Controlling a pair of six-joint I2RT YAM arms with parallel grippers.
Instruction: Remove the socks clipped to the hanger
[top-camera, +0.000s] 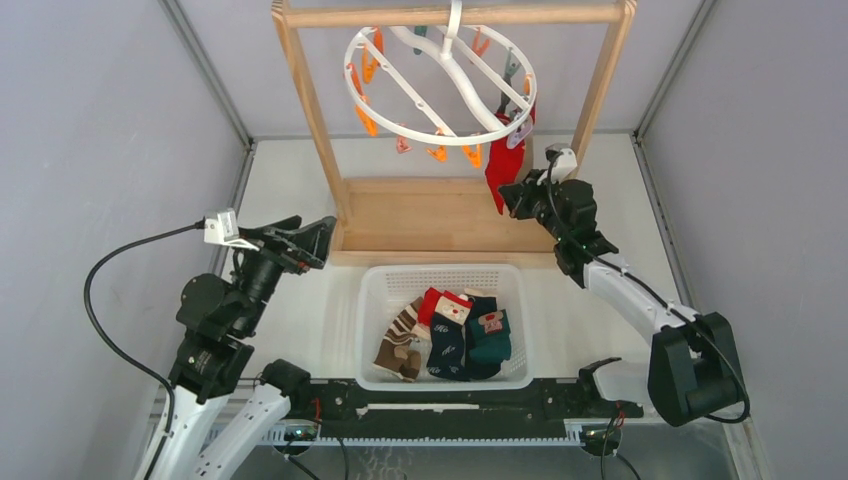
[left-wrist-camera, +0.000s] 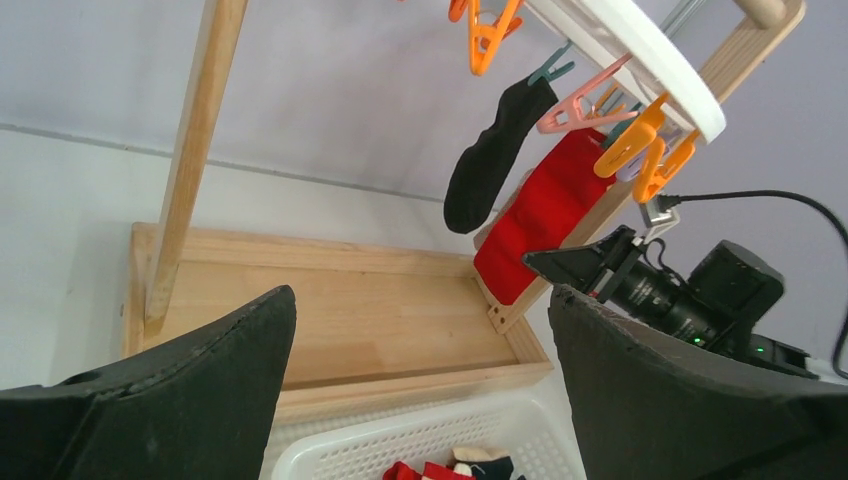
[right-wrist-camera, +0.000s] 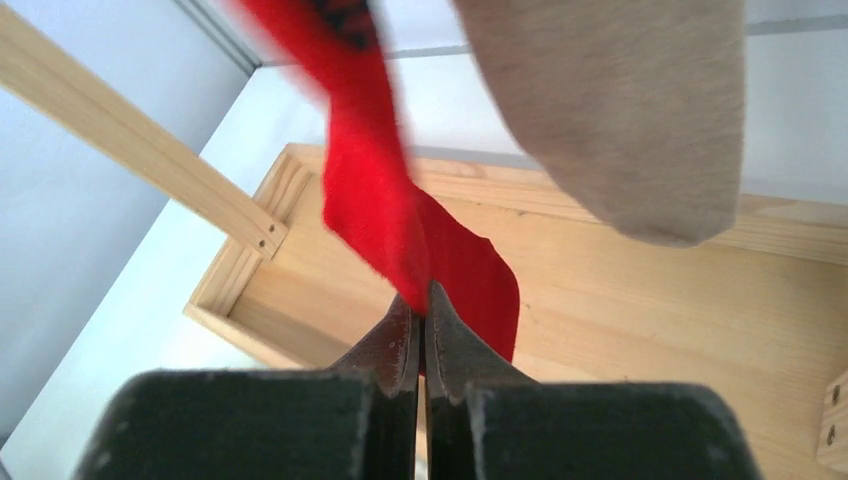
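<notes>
A white ring hanger (top-camera: 440, 136) hangs from the wooden bar with several clips on it. From its right side hangs a red sock (left-wrist-camera: 545, 220); my right gripper is shut on this sock's lower part, pinching it narrow. The sock's upper end still reaches the clips. Beside it hang a dark sock (left-wrist-camera: 497, 150) and a beige sock (right-wrist-camera: 640, 120), both clear of the right fingers. My left gripper stands open at the left of the frame, nothing between its fingers.
A white basket (top-camera: 372, 330) holding several socks stands at the front middle. The wooden stand's post (left-wrist-camera: 195, 150) rises on the left side, another post (top-camera: 603, 85) on the right. The stand's base (top-camera: 420, 220) is bare.
</notes>
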